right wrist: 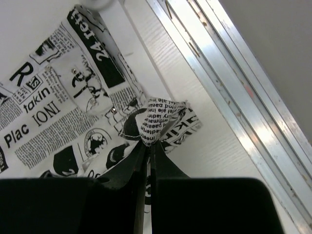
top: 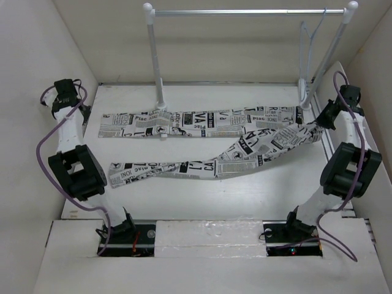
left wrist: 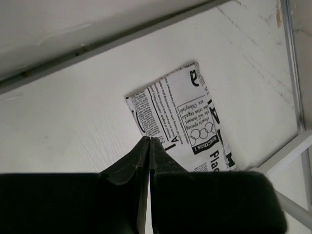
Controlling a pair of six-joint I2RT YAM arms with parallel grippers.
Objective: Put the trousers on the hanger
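Note:
Newspaper-print trousers (top: 245, 153) lie on the white board, split into two legs: the far one straight, the near one slanting toward the front left. At the waist end on the right, my right gripper is shut on a bunched fold of the cloth. Over the board's left edge my left gripper is shut, with nothing showing between its fingers; a trouser leg end (left wrist: 180, 112) lies flat beyond its tips. The blue hanger (top: 310, 40) hangs at the right end of the rail.
A white rail (top: 248, 12) spans the back on two posts, the left post (top: 155, 64) standing near the far leg. Metal track (right wrist: 234, 102) runs along the right edge. The board's front strip is bare.

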